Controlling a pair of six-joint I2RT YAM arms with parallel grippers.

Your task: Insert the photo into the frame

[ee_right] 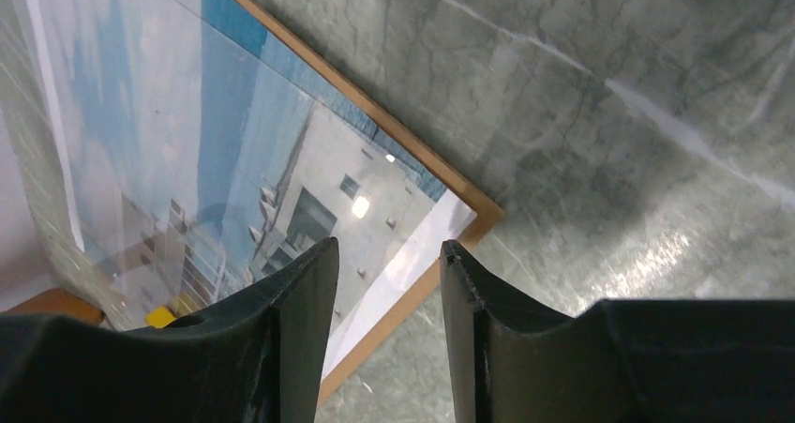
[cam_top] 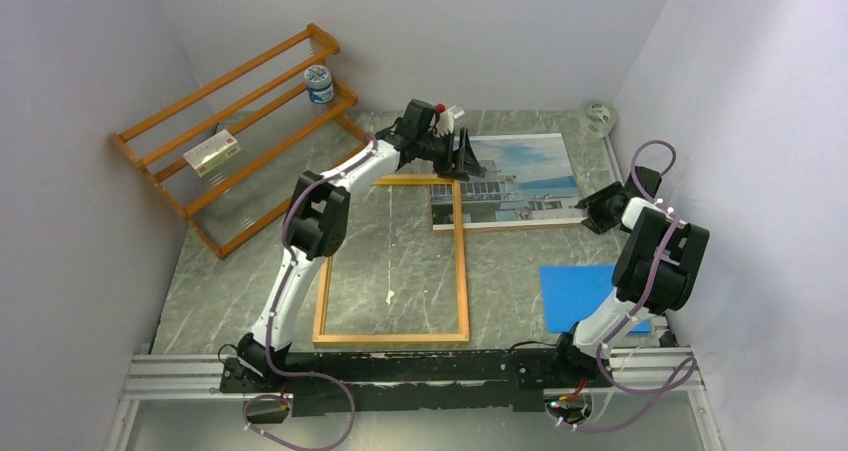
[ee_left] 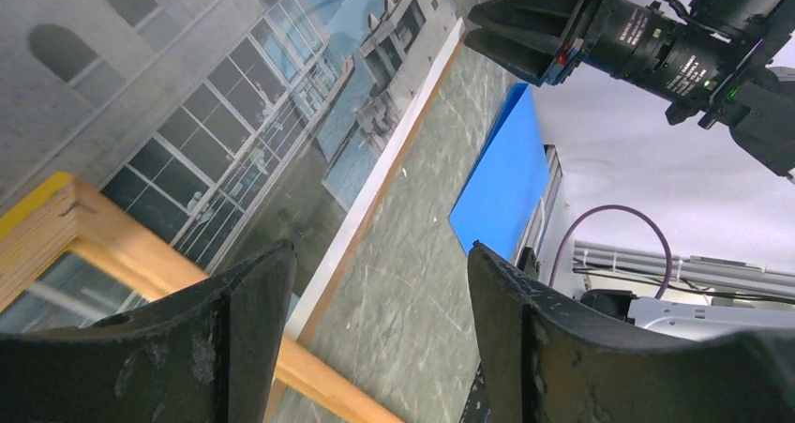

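The photo, a picture of a white building under blue sky, lies flat on a wood-edged board at the back. An empty wooden frame lies left of it, its back right corner overlapping the photo's left end. Above that overlap my left gripper hangs with its fingers well apart and nothing between them. My right gripper is at the photo board's front right corner. In the right wrist view its fingers stand a little apart, the board's edge showing between them; contact is unclear.
A blue sheet lies front right. A tape roll stands at the back right. On the left, a wooden rack holds a box and a tub. Bare table shows between frame and blue sheet.
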